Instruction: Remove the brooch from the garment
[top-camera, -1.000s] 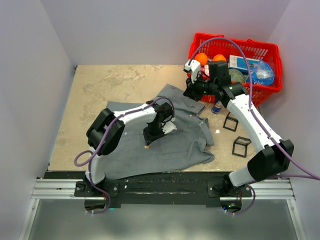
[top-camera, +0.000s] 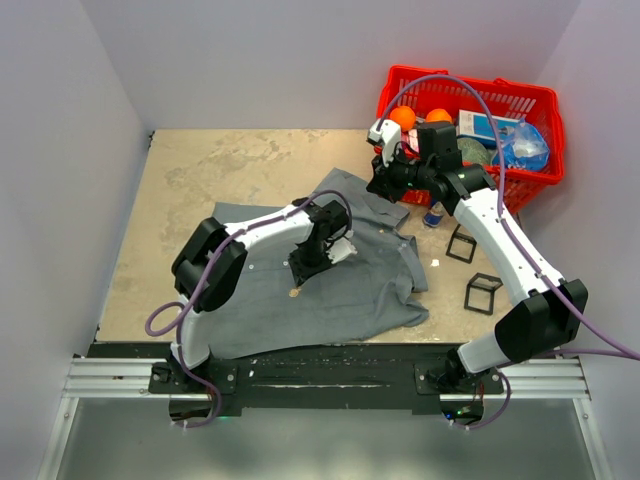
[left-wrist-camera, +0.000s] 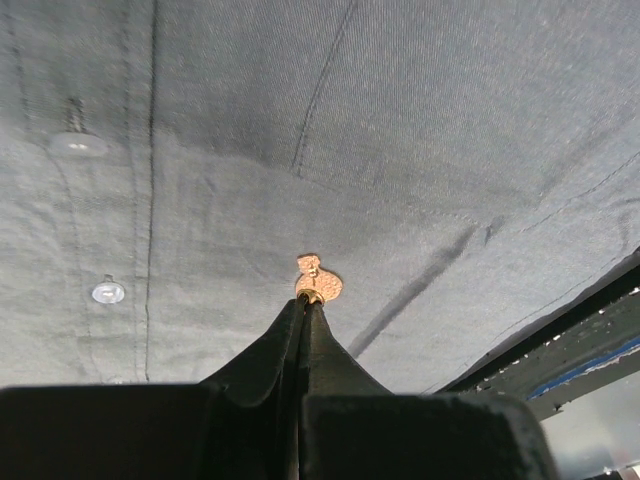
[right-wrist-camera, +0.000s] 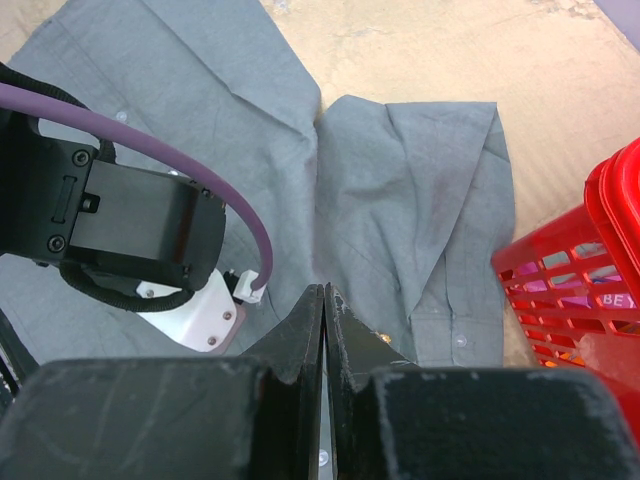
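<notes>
A grey buttoned garment (top-camera: 275, 320) lies spread over the table. On it sits a small copper-coloured brooch (left-wrist-camera: 320, 284), seen in the top view as a tiny golden spot (top-camera: 294, 293). My left gripper is shut, its tips pointing at the brooch's near end and overlapping it in the left wrist view; whether they touch it I cannot tell. Nothing clearly shows between them. My right gripper is also shut and empty, held above the garment's upper right part near the basket.
A red basket (top-camera: 545, 100) with oranges, a blue-and-white box and a bag stands at the back right. A can (top-camera: 433, 215) and two dark frames (top-camera: 482, 295) lie right of the garment. Bare table shows at the back left.
My left gripper has shifted slightly to the right in the top view, uncovering more of the brooch, which stays in place. The right arm has not moved.
</notes>
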